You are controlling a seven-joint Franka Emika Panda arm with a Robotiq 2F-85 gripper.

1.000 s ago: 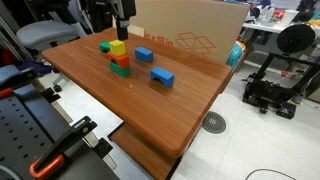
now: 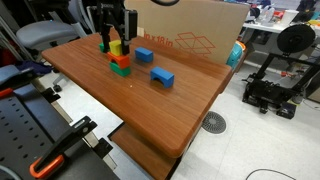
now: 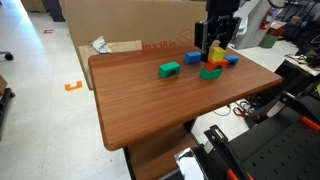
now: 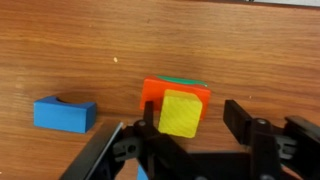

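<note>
A yellow block (image 2: 116, 47) tops a small stack, on a red block (image 2: 122, 60) that rests on a green block (image 2: 120, 70). Around the yellow block, my gripper points down, one finger on either side. In the wrist view the fingers are part open, with bare space between the yellow block (image 4: 181, 113) and each finger, wider on the right. Exterior view 2 has the gripper (image 3: 215, 50) at the height of the yellow block (image 3: 217, 54).
Blue blocks (image 2: 144, 55) lie to the right of the stack; another green block (image 3: 169, 69) stands apart on the wooden table (image 3: 140, 95). A cardboard panel (image 2: 190, 30) lines the back. The table's near right part is clear.
My gripper has come down from above the stack until its fingers flank the yellow block. The stack and loose blocks have stayed in place.
</note>
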